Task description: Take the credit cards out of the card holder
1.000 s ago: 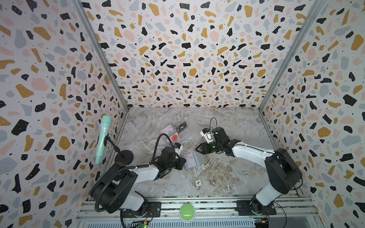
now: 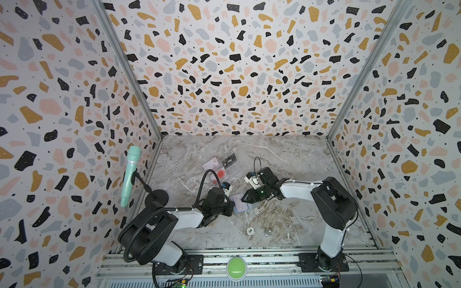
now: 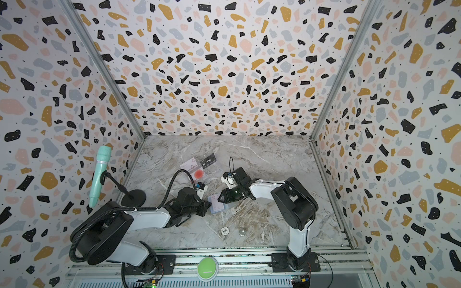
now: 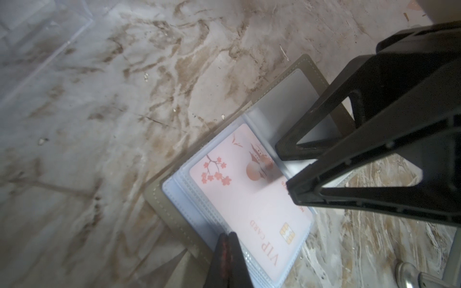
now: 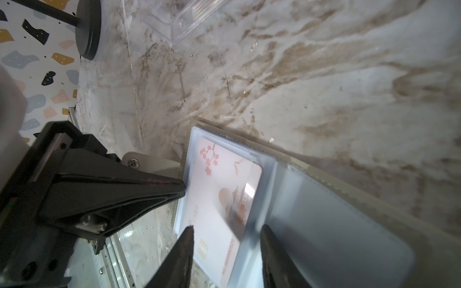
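The card holder (image 4: 177, 211) lies open on the table, with a beige border and clear bluish sleeves. A pink-and-white VIP card (image 4: 249, 192) with blossoms sits in one sleeve; the other sleeve (image 5: 331, 220) shows no card. My left gripper is shut at the holder's outer edge, beside the VIP card; whether the edge is pinched is not clear. Above the card's inner edge, near the fold, my right gripper stands partly open, its fingers (image 5: 185, 249) apart and nothing visibly held. Farther back lie a white card (image 2: 210, 164) and a dark card (image 2: 229, 160).
A clear plastic tray (image 5: 192, 16) lies behind the holder, near the loose cards and a red round patch (image 2: 220, 174). A microphone (image 2: 128, 175) on a black stand (image 2: 156, 198) is at left. The table's right and back are otherwise free.
The right gripper has moved left and slightly forward, from beside the holder to over its middle. The left gripper has hardly moved, and the holder lies where it was.
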